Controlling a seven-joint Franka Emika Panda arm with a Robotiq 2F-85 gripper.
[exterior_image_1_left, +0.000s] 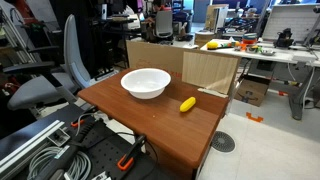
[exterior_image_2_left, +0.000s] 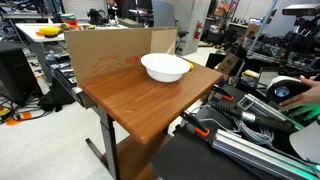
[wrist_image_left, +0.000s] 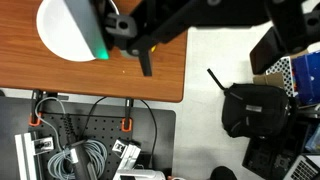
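Observation:
A white bowl sits upright on the brown wooden table; its inside is not clearly seen from the side. Apart from the bowl, a yellow elongated object lies nearer the table's right edge. In the other exterior view the bowl largely covers it. My gripper appears only in the wrist view, as two dark fingers spread wide with floor visible between them. The left finger hangs over part of the table and nearly covers the yellow object. At the upper left, the bowl is partly cut off and overlapped by dark gripper parts.
A cardboard panel stands along one table side. Cables and metal rails lie beside the table. On the floor are a black bag and a cardboard box. Bare tabletop surrounds the yellow object.

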